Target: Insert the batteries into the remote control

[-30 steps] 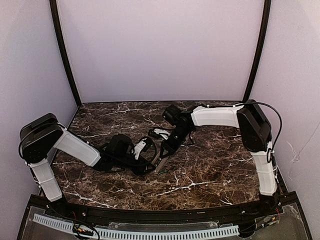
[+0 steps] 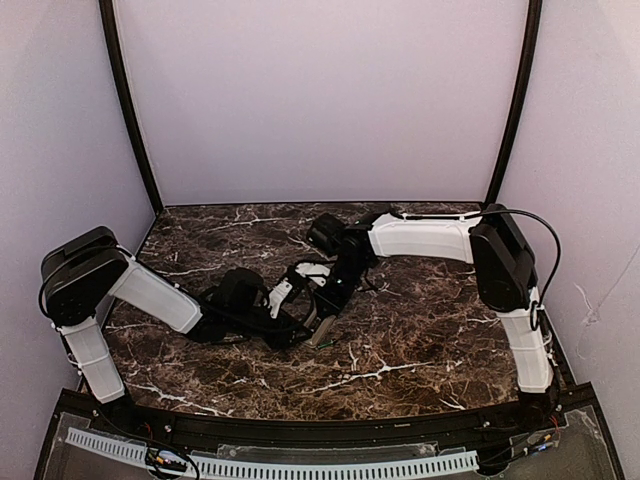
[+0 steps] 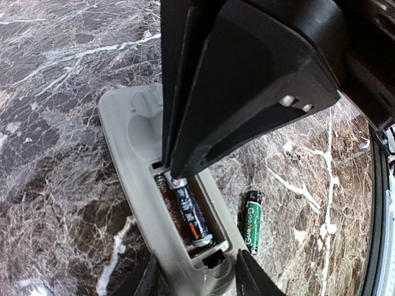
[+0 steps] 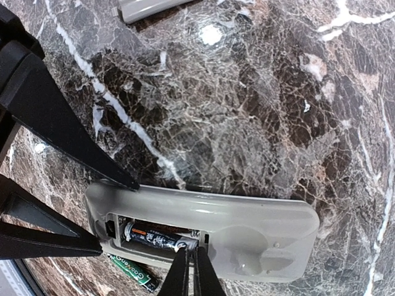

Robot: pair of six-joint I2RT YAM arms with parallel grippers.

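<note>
The grey remote point(image 3: 126, 135) point(image 4: 256, 237) lies back-up, battery bay uncovered. A dark battery point(image 3: 191, 213) point(image 4: 154, 237) lies in the bay. My left gripper point(image 2: 305, 330) holds the remote's bottom end between part-open fingers, seen also at the right wrist view's left. My right gripper point(image 2: 325, 295) is shut, its tips pressed at the end of that battery, nothing else visible between them. A green battery point(image 3: 253, 219) point(image 4: 133, 271) lies on the table beside the remote.
A grey piece, likely the cover point(image 4: 157, 6), lies apart from the remote. The marble table point(image 2: 420, 350) is clear around both arms, with a frame along its edges.
My right arm has moved slightly left and down toward the remote over the last second. My left arm looks almost unmoved.
</note>
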